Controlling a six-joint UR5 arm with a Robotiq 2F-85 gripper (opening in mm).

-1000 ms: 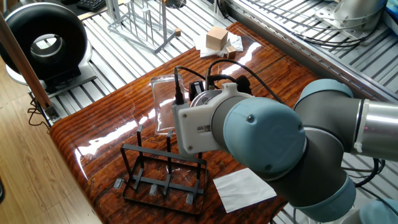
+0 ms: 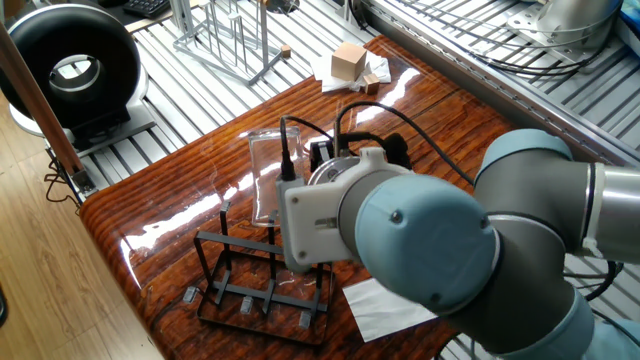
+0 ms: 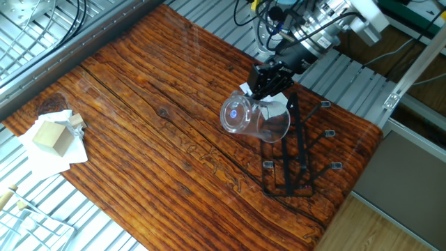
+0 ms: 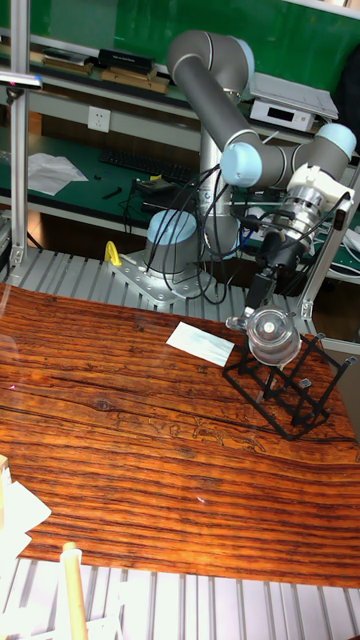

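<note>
A clear plastic cup [image 3: 254,120] hangs tilted on its side, its base facing left and its wide mouth right in exterior view 2. My gripper [image 3: 260,92] is shut on the cup, with its dark fingers at the cup's wall. A black wire rack [image 2: 262,290] with clear-tipped prongs stands on the table. From exterior view 3, the cup [image 4: 273,337] appears in front of the rack's upper left part [image 4: 279,386]; whether they touch I cannot tell. The arm's wrist hides the gripper in exterior view 1, where the cup [image 2: 262,185] shows left of it.
White paper [image 4: 200,343] lies flat beside the rack on the brown wooden table [image 3: 160,160]. A wooden block [image 2: 348,61] and a smaller one [image 2: 371,84] rest on white paper at a table corner. Much of the table's middle is clear.
In exterior view 1 the wrist has shifted slightly downward towards the rack, and the cup has moved down and a little right with it. The rack and blocks have stayed put.
</note>
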